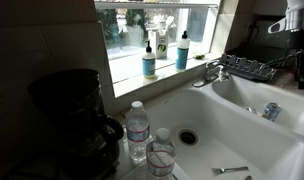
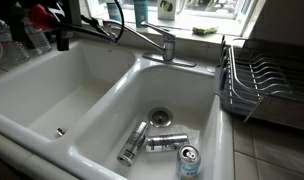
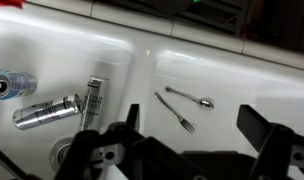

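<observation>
My gripper hangs above the sink in the wrist view, its dark fingers spread wide with nothing between them. A fork (image 3: 176,112) and a spoon (image 3: 190,97) lie on the white floor of one basin, just beyond the fingertips. Across the divider, the other basin holds three cans: a blue-and-silver one (image 3: 12,85), a silver one lying on its side (image 3: 47,112) and another silver one (image 3: 93,103). Exterior view 2 shows that blue can (image 2: 189,161) near the drain (image 2: 160,117). Only part of the arm (image 1: 297,22) enters exterior view 1, at upper right.
Two water bottles (image 1: 137,132) and a dark coffee maker (image 1: 74,120) stand beside the sink. Behind it are a faucet (image 2: 168,45) and soap bottles (image 1: 149,62) on the sill. A dish rack (image 2: 257,75) borders the can basin. A raised divider (image 3: 135,85) separates the basins.
</observation>
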